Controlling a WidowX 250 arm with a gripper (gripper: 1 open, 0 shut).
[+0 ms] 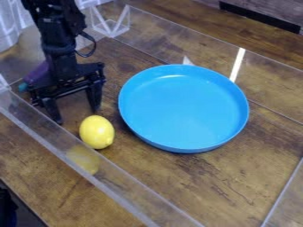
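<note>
My black gripper (71, 103) hangs low over the dark wooden table at the left, open, with its fingers spread downward. A yellow lemon-shaped object (97, 131) lies just below and to the right of it, apart from the fingers. A purple elongated object (34, 76) is partly hidden behind the gripper on the left. A large blue round plate (183, 106) fills the middle right.
A clear transparent wall (130, 191) runs diagonally along the lower left. Bare wood (225, 177) shows at the lower right and along the top.
</note>
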